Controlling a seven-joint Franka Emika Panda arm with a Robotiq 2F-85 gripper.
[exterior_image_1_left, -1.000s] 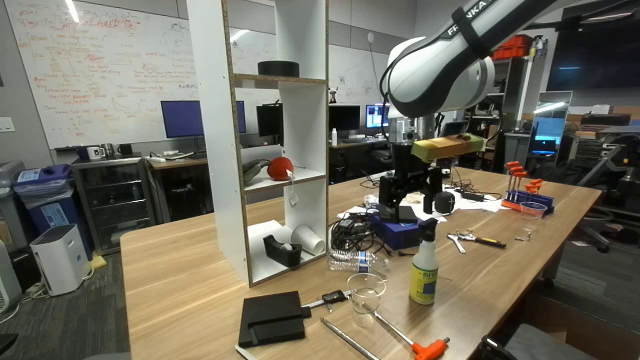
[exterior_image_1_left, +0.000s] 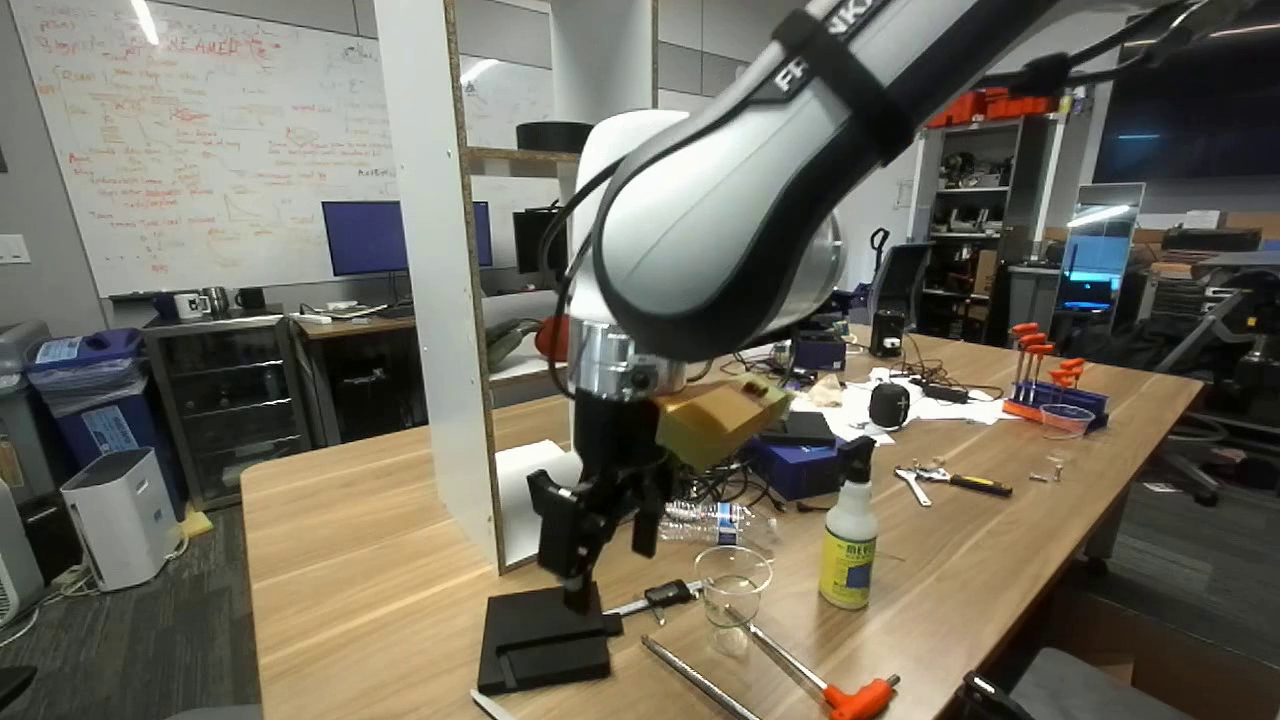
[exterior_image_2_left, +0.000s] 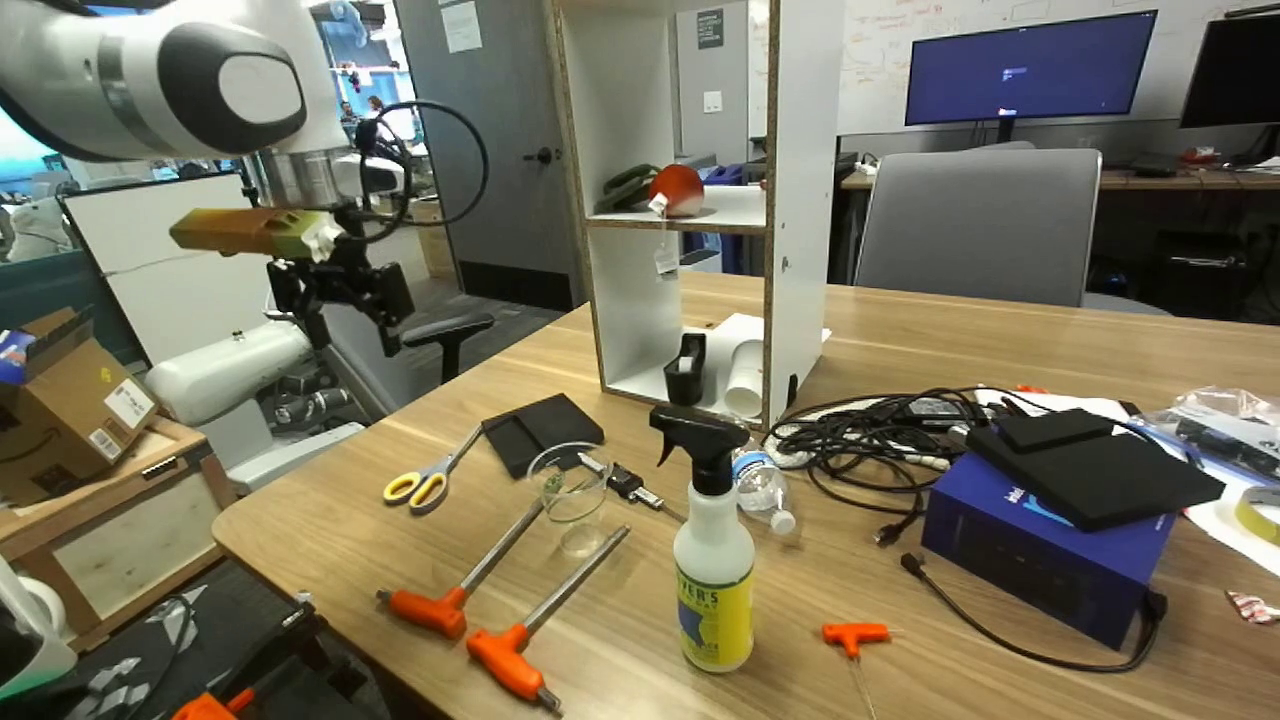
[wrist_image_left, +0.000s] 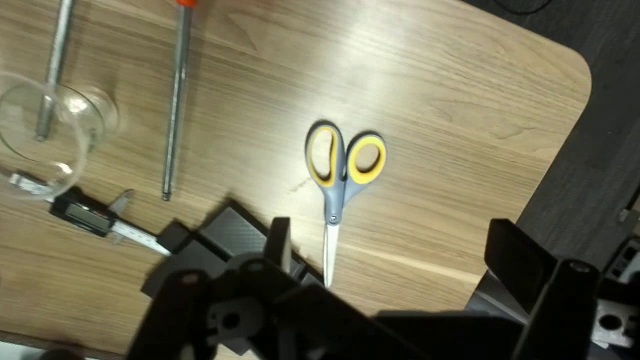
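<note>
My gripper stands open above the table, its fingers wide apart and nothing between them. In the wrist view, scissors (wrist_image_left: 334, 201) with grey and yellow handles lie flat below, between the two fingers in the picture, blades pointing toward the gripper base. The second exterior view shows the same scissors (exterior_image_2_left: 434, 474) near the table's left edge, beside a flat black case (exterior_image_2_left: 542, 434). There my gripper (exterior_image_2_left: 356, 346) hangs well above the tabletop. From the first exterior view, the gripper (exterior_image_1_left: 612, 558) appears over the black case (exterior_image_1_left: 546, 638), and only a scissor blade tip (exterior_image_1_left: 489, 706) shows.
A clear cup (exterior_image_2_left: 569, 498), a caliper (exterior_image_2_left: 624, 480) and two orange-handled hex drivers (exterior_image_2_left: 510, 660) lie near the case. The spray bottle (exterior_image_2_left: 715, 576) stands farther right. A white shelf (exterior_image_2_left: 798, 216) rises behind. Bare wood surrounds the scissor handles.
The table objects still in sight look unmoved.
</note>
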